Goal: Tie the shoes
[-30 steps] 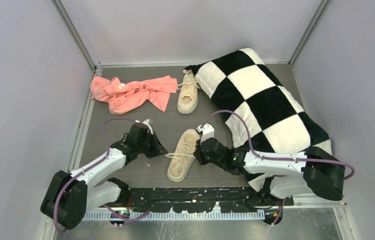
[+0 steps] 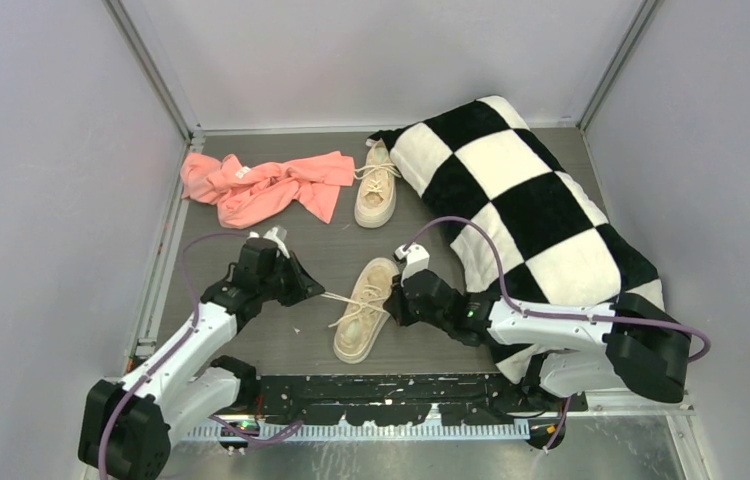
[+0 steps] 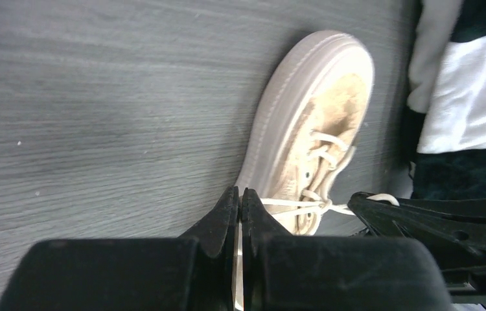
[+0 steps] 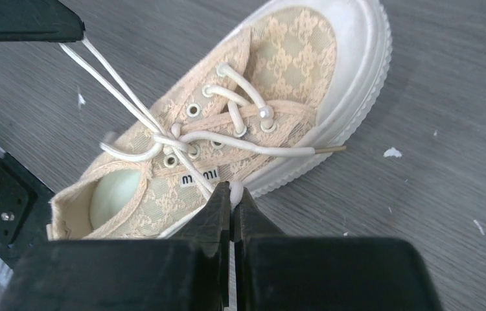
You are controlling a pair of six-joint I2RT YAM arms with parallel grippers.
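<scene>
A beige lace-up shoe [image 2: 354, 335] lies on the grey floor between my two grippers. Two taut strands of its white lace [image 4: 122, 96] run from the knot at its middle to my left gripper [image 2: 322, 293], which is shut on them left of the shoe. At the shoe's right edge, my right gripper is shut on a lace loop, whose white bend pokes out between the fingertips. A loose lace end [image 4: 283, 151] lies across the shoe. In the left wrist view, the strands stretch from my left fingertips to the right gripper.
A second beige shoe [image 2: 375, 203], its laces in a bow, stands at the back. A salmon cloth [image 2: 261, 190] lies back left. The checkered cushion [image 2: 531, 220] fills the right side. Bare floor shows left of centre.
My left gripper has moved left and slightly away from the front edge, drawing the lace strands longer and tighter. A lace end now shows apart over the shoe. My right gripper has barely moved.
</scene>
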